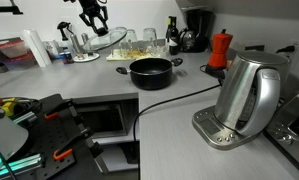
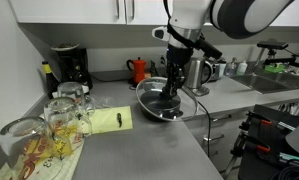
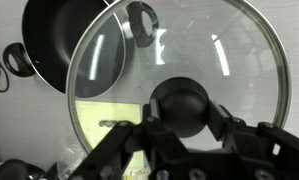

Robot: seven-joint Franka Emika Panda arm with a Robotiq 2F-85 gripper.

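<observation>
A clear glass lid (image 3: 244, 60) with a metal rim hangs above the counter, its black knob (image 3: 181, 103) between the fingers of my gripper. The gripper is shut on that knob. In the first exterior view the lid (image 1: 108, 38) is tilted in the air, up and left of the black pot (image 1: 151, 76). The pot stands uncovered on the counter, with two side handles. In the wrist view the pot (image 3: 51, 35) is at the upper left, and the lid overlaps only its right part. The second exterior view shows the lid in front of the pot.
Several upturned glasses (image 1: 150, 37) and a dark bottle (image 1: 172, 34) stand behind the pot. A steel kettle (image 1: 241, 100) is at the right, with a red moka pot (image 1: 221, 48) behind it. A black cable (image 1: 174, 98) crosses the counter. A yellow sheet (image 2: 107, 120) lies near the glasses.
</observation>
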